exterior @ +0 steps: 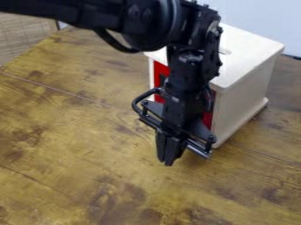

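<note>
My black gripper (167, 151) hangs low over the wooden table in the middle of the view, fingertips pointing down and close together, shut with nothing showing between them. It is in front of a white wooden box (245, 92) with a red panel (157, 77) on its left-facing side. The gripper and wrist cover much of that panel; whether they touch it cannot be told.
The table (70, 158) is clear to the left and in front. A white wall stands behind the box, and a woven mat (24, 35) shows at the top left.
</note>
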